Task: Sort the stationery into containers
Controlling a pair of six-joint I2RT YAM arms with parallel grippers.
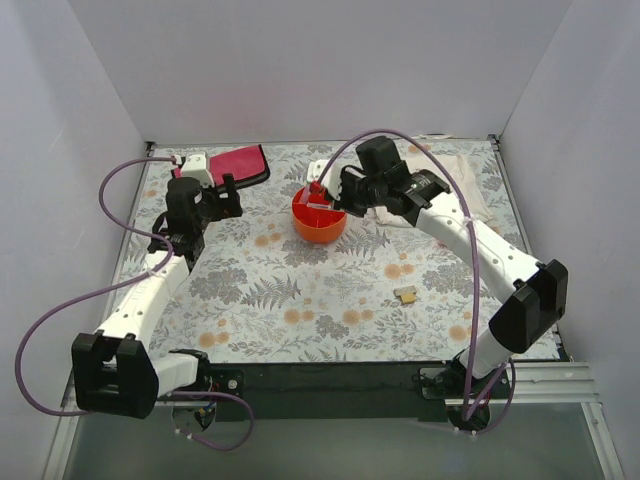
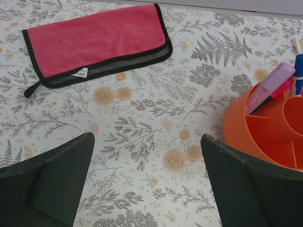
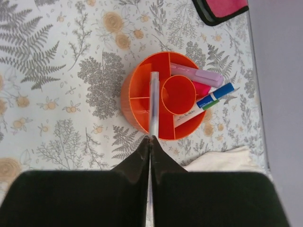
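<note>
My right gripper is shut on a clear, pale stick-shaped item point(image 3: 154, 101), held over the orange round organiser point(image 3: 128, 101), left of its central cup. The organiser holds a lilac highlighter point(image 3: 199, 74), a pink item point(image 3: 201, 88), a blue-capped pen and a green-capped pen point(image 3: 220, 92). In the top view the right arm partly covers the organiser. My left gripper hangs open, empty, over the floral mat to the left of the organiser point(image 2: 236, 123).
A pink pouch point(image 2: 94, 38) lies at the back left. A white cloth point(image 1: 460, 190) lies at the right, largely behind the right arm. A small yellow item point(image 1: 407, 297) lies on the mat below it. The front middle is clear.
</note>
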